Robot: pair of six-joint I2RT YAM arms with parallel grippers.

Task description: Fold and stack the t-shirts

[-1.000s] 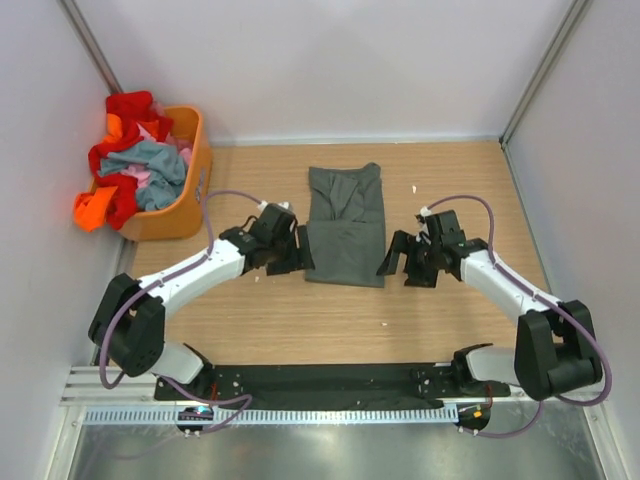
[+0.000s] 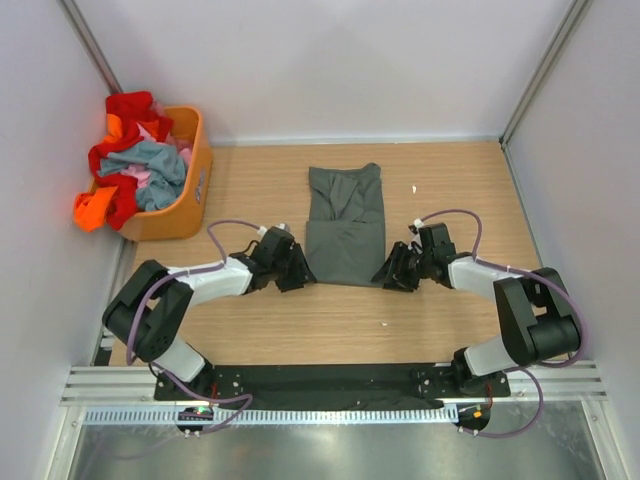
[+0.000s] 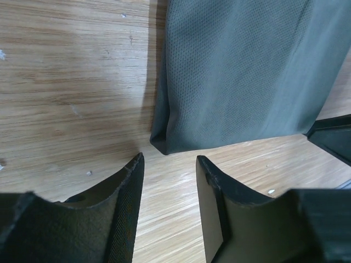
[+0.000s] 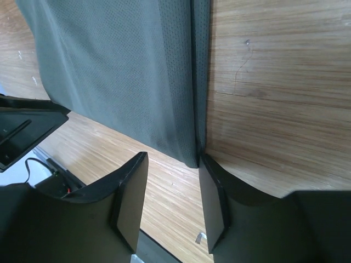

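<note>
A dark grey-green t-shirt (image 2: 345, 245) lies partly folded in the middle of the table, its front half doubled over and the far half a single narrow strip. At its near left corner is my left gripper (image 2: 309, 282), fingers apart. In the left wrist view that shirt corner sits just beyond the gap between the fingers. My right gripper (image 2: 380, 284) is at the near right corner, also open. The right wrist view shows the folded edge (image 4: 189, 156) reaching the gap, close to the right-hand finger (image 4: 211, 186). Neither gripper has closed on cloth.
An orange basket (image 2: 200, 185) heaped with red, orange, pink and grey-blue clothes (image 2: 150, 165) stands at the far left. Bare wooden table (image 2: 300, 335) lies in front of the shirt and on both sides of it.
Both grippers have come down and in to the shirt's near corners, the left moving toward the front edge. Their fingers have drawn closer together. The shirt looks unmoved.
</note>
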